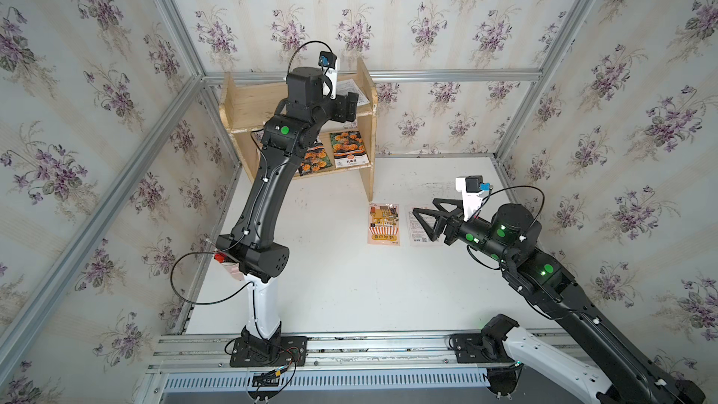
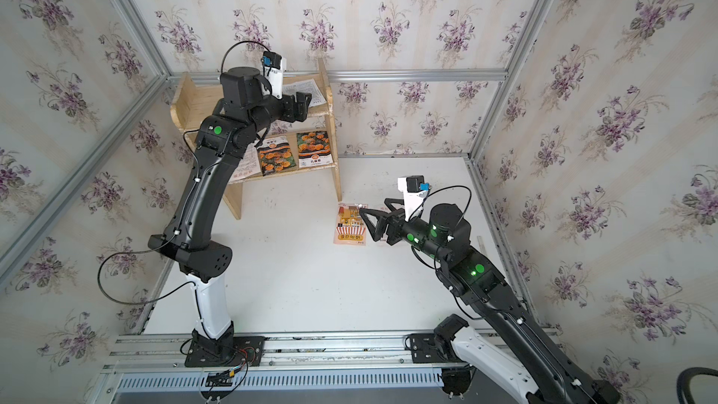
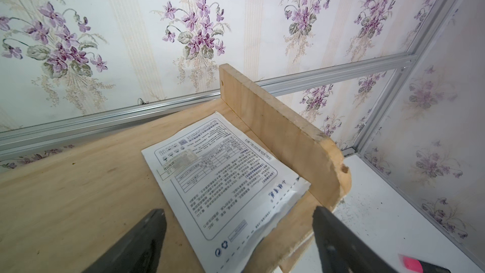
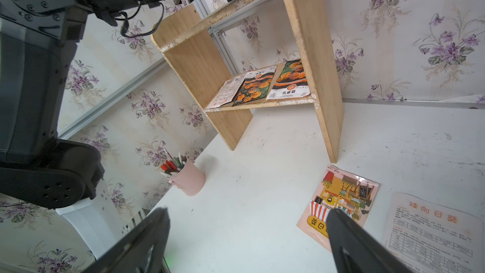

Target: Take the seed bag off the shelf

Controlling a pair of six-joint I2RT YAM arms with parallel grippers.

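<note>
On the top board of the wooden shelf [image 3: 91, 187] a white printed seed bag [image 3: 222, 187] lies flat, beside the right side wall. Its front edge stops short of the board's front edge and lifts slightly. My left gripper [image 1: 350, 107] is at the front of that board, open, with the bag in view ahead between its fingers and no contact to be seen. Over the white table, well right of the shelf, my right gripper [image 1: 430, 226] stands open and empty.
Several seed bags lie on the lower shelf, one a marigold bag [image 4: 290, 81]. An orange bag [image 4: 336, 202] and a printed sheet [image 4: 434, 235] lie on the table. A pink pen cup [image 4: 188, 177] stands at left. The front of the table is clear.
</note>
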